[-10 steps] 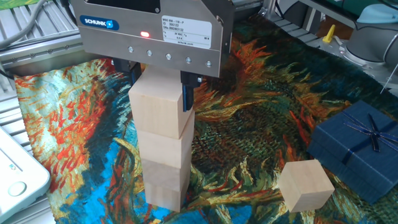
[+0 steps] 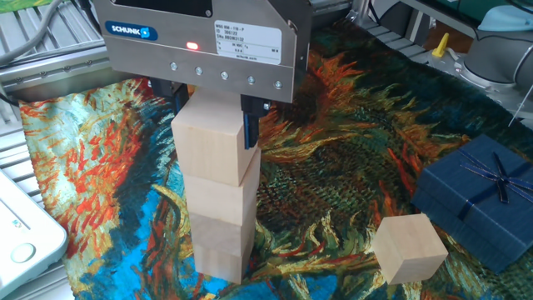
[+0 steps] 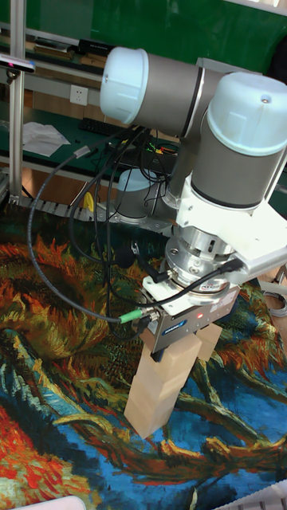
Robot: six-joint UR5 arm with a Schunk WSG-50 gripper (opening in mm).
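Several pale wooden blocks stand in an upright stack (image 2: 218,200) on a painted cloth. Over its top block (image 2: 208,150) is my gripper (image 2: 215,117), one finger on each side. Its right finger (image 2: 251,132) lies along the block's right face, while the left one is partly hidden behind the block's far edge. Whether the pads press on the wood cannot be made out. Apart from the stack, a single loose block (image 2: 410,248) rests on the cloth to the right. From the other side, the stack (image 3: 155,393) shows directly beneath the gripper body.
A dark blue gift box (image 2: 479,196) with a ribbon bow sits at the right, beyond the loose block. White equipment (image 2: 29,229) occupies the left edge. Patterned cloth (image 2: 333,167) with the loose block on it lies between the stack and the box. Cables (image 3: 64,302) loop beside the arm.
My gripper has shifted by only a hair to the left over the last second. The lower stack, the loose block and the box look unchanged.
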